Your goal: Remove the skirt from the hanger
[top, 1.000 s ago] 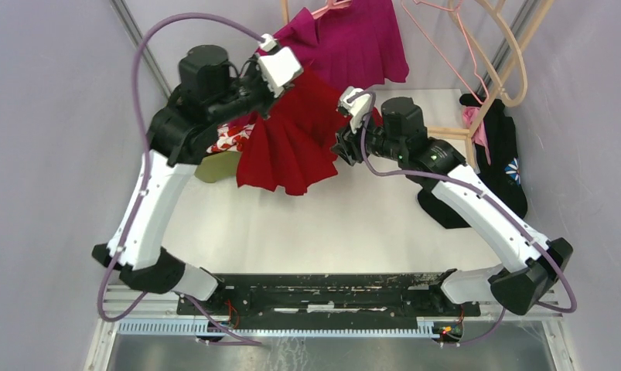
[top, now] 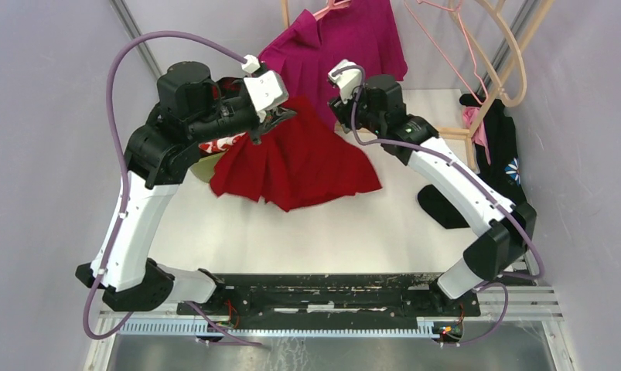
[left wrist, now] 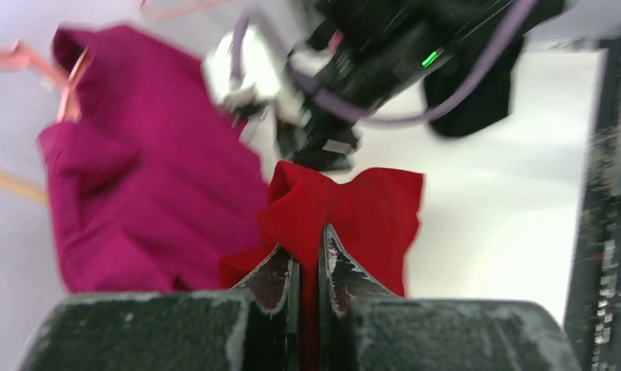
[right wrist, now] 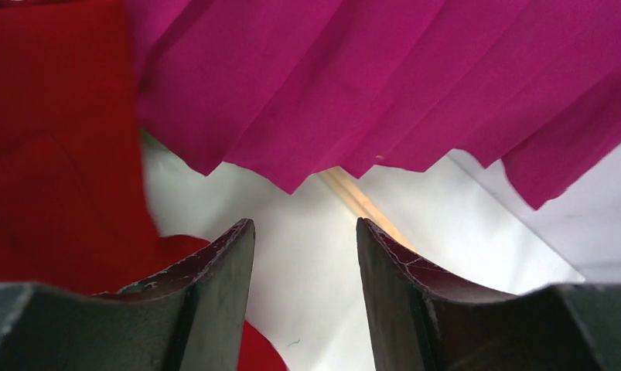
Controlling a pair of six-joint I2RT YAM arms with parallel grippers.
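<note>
A red skirt (top: 307, 158) hangs from my left gripper (top: 282, 117), which is shut on its gathered cloth. In the left wrist view the red fabric (left wrist: 322, 197) comes up between the two closed fingers. No hanger shows in the red skirt. My right gripper is open, its fingers well apart with nothing between them. It stands just in front of the magenta skirt (top: 353, 39), which hangs on a pink hanger (top: 332, 8) at the back. In the right wrist view, red cloth (right wrist: 56, 139) is left of the open fingers, and magenta pleats (right wrist: 353, 85) are beyond them.
An empty pink hanger (top: 471, 48) hangs from the wooden rack (top: 530, 42) at the right. Dark clothing (top: 493, 151) lies at the right. A green basket (top: 205, 168) with cloth is behind my left arm. The white table's front is clear.
My left gripper has moved a little left, with the red skirt moving along. The right gripper let go of the red skirt's side, moving back toward the magenta skirt.
</note>
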